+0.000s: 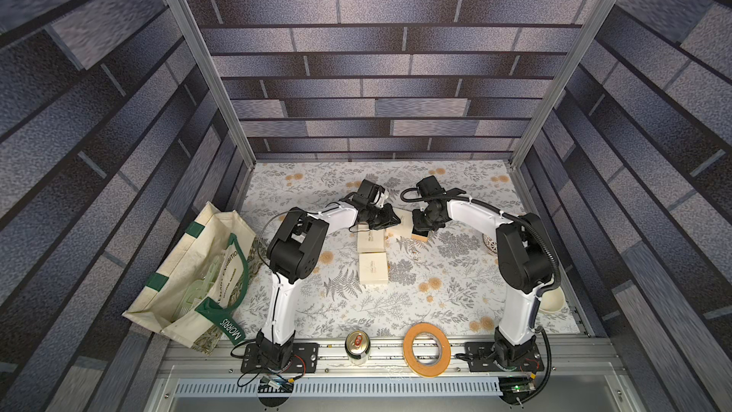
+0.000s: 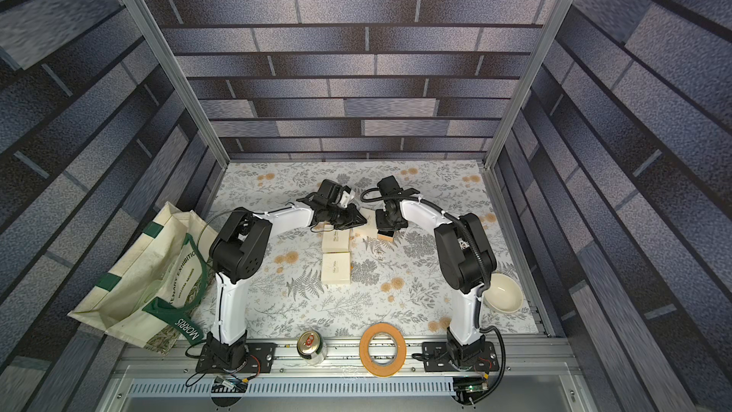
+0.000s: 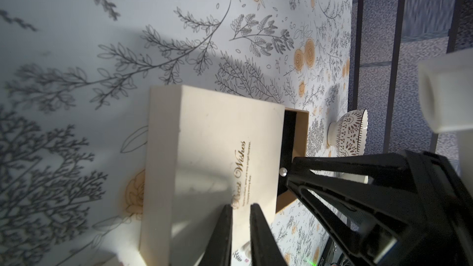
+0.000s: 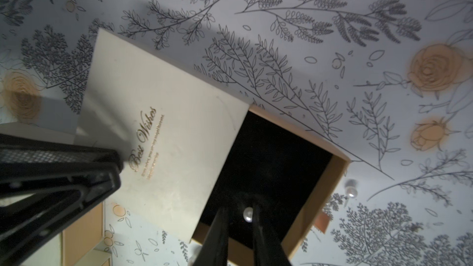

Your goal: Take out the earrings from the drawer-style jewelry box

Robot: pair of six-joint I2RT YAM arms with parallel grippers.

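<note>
A cream "Best Wishes" box has its drawer slid out, showing a black lining with a pearl earring on it. My left gripper is at the box's left; in the left wrist view its fingers point at the sleeve's side, part open, and whether anything is between them is unclear. My right gripper hangs over the drawer, fingers open around the pearl as seen from above, apparently holding nothing. Another small pearl shows outside the drawer on the table.
Two more cream boxes lie in front. A cloth bag stands at left, a bowl at right, a can and tape roll at the front edge.
</note>
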